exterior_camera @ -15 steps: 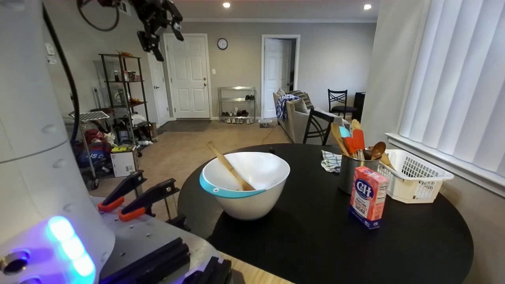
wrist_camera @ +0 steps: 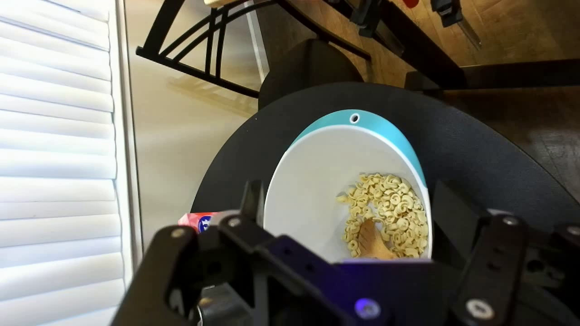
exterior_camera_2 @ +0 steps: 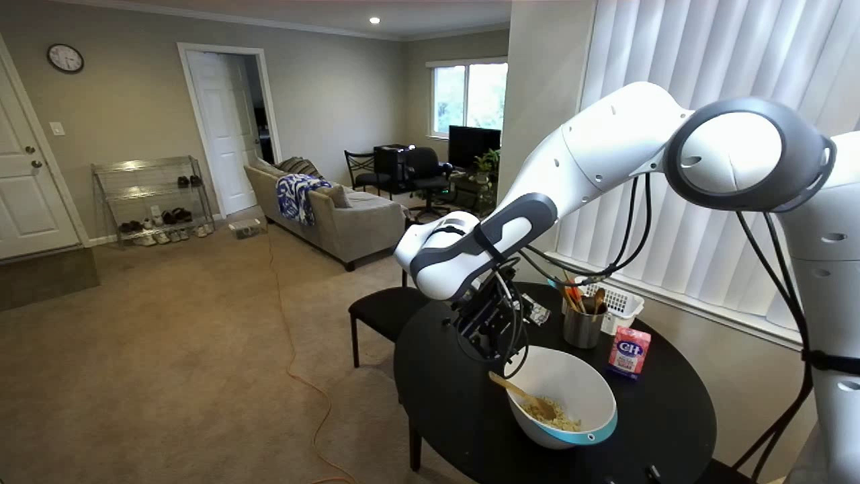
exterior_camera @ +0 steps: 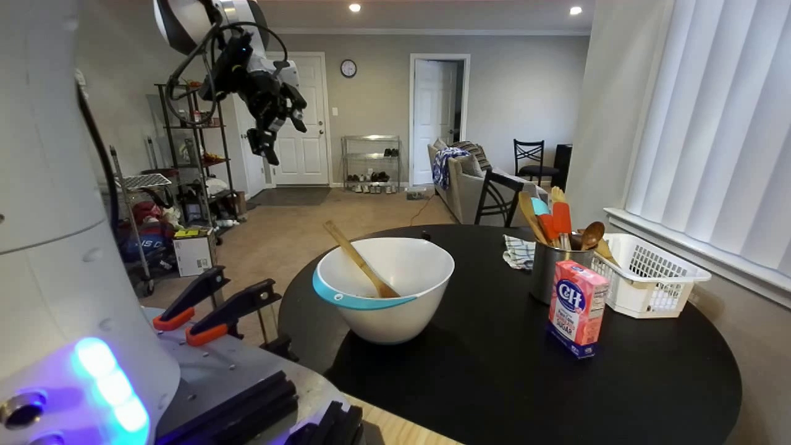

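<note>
On the black round table stands a white bowl (exterior_camera: 400, 319) with a turquoise rim section. A wooden spoon (exterior_camera: 361, 259) leans in it, its handle sticking out over the edge. Small pale pasta pieces (wrist_camera: 405, 217) lie at the bottom of the bowl around the spoon's head, as the wrist view shows. My gripper (exterior_camera: 285, 137) is raised well above the table, its fingers apart and nothing between them. Seen from the wrist, the bowl lies below, between the two fingers, and part of it is hidden by the gripper's body.
A pink sugar box (exterior_camera: 576, 308) stands right of the bowl. Behind it are a metal utensil holder (exterior_camera: 545, 271), a white basket (exterior_camera: 649, 296) and a checkered cloth (exterior_camera: 519, 253). Clamps (exterior_camera: 215, 315) sit on the robot's base. The table's front is bare.
My gripper has come lower and a little to the right in exterior view 1. Bowl, spoon and sugar box stand where they were.
</note>
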